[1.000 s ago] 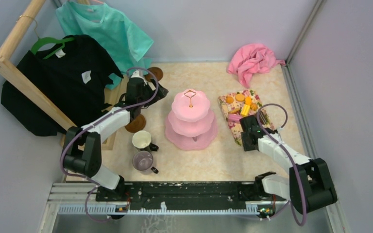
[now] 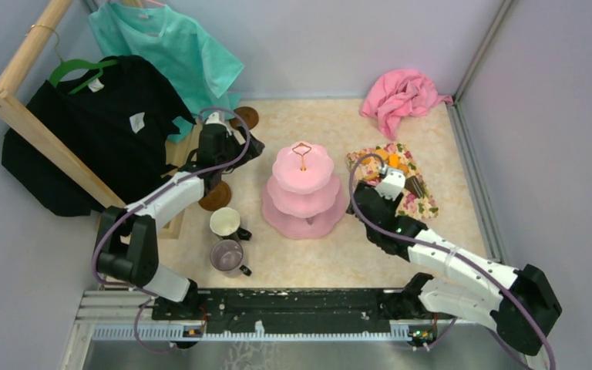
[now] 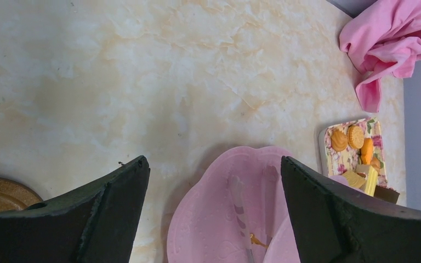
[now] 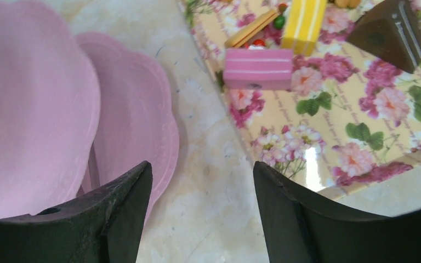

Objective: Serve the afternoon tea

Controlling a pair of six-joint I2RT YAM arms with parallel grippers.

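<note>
A three-tiered pink cake stand (image 2: 302, 166) stands mid-table. Right of it, a floral tray (image 4: 378, 126) holds a pink cake slice (image 4: 257, 68), a yellow slice (image 4: 303, 24), a brown wedge (image 4: 389, 33) and several small pastries. My right gripper is over the gap between stand and tray, fingers apart with nothing between them. My left gripper is open and empty left of the stand, above its edge in the left wrist view.
Two mugs (image 2: 230, 260) stand at front left beside wooden coasters (image 2: 214, 197). Shirts on a wooden rack (image 2: 38, 127) fill the left. A pink cloth (image 2: 401, 96) lies back right. The front centre-right table is clear.
My right arm has moved up and to the left in the top view, from the tray's front toward the cake stand. My left arm is unmoved.
</note>
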